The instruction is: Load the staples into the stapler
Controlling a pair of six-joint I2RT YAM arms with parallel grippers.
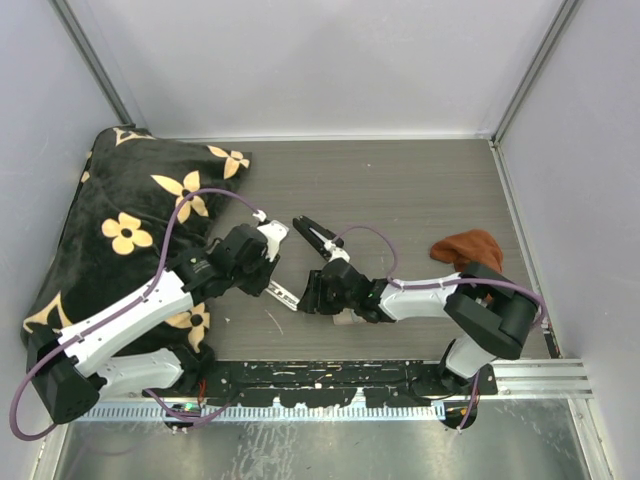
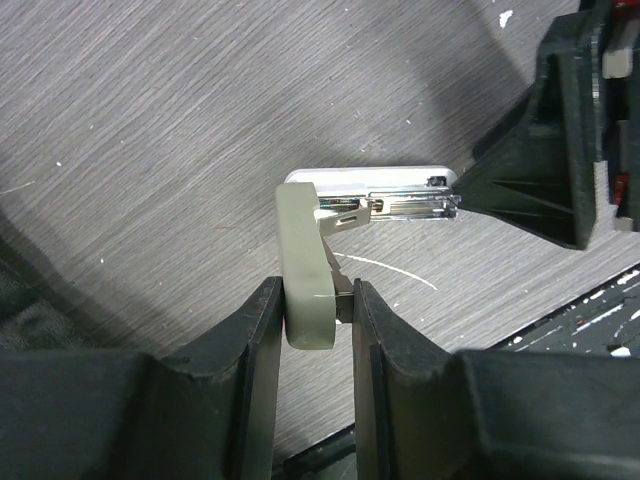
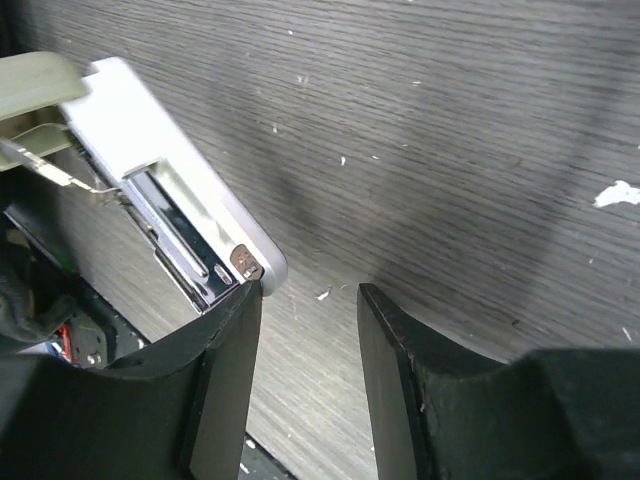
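Observation:
The opened stapler has a white base (image 2: 385, 181) with a silver magazine and a pale grey-green lid (image 2: 300, 255). My left gripper is shut on that lid, which stands up between its fingers. In the right wrist view, the white base (image 3: 170, 140) slants in from the upper left, its tip against or just behind the left finger (image 3: 225, 345). My right gripper stands partly open, with bare table showing between its fingertips. Whether any staples sit in the magazine, I cannot tell.
A pale small box (image 1: 347, 318) is partly hidden behind my right arm. Beyond my grippers lies a long black object (image 1: 313, 232). A brown cloth (image 1: 468, 250) is at the right, a dark flowered cloth (image 1: 120, 205) at the left. The back of the table is clear.

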